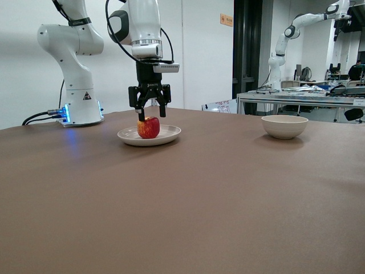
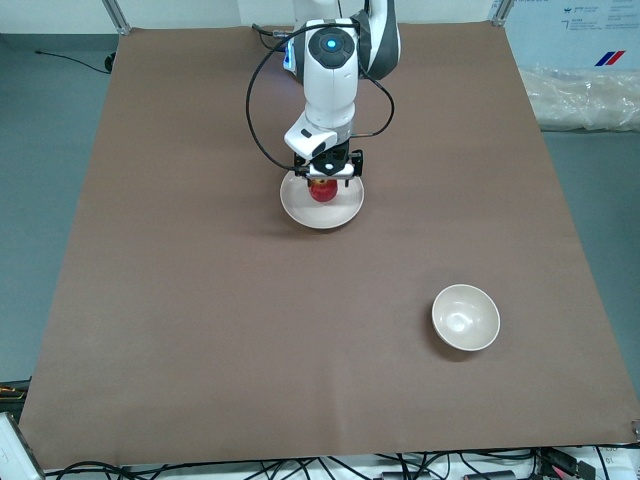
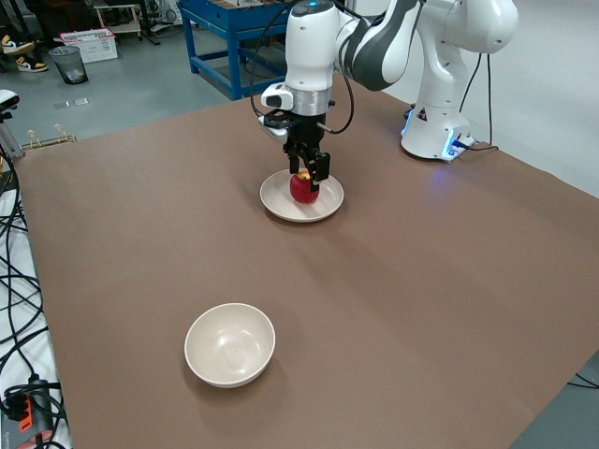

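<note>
A red-yellow apple (image 1: 148, 129) sits on a white plate (image 2: 322, 212) near the back middle of the table. My gripper (image 1: 150, 114) points down right over the apple, its fingers apart around the apple's upper part; in the right view the apple (image 3: 304, 192) is partly behind a finger. I cannot see clearly whether the fingers touch it. An empty white bowl (image 2: 465, 317) stands apart on the table, toward the front right in the left view and in the foreground of the right view.
The brown tabletop (image 2: 220, 320) is otherwise clear. Cables run from the arm and along the table's edge by the bowl. A white robot base (image 1: 80, 108) stands at the back.
</note>
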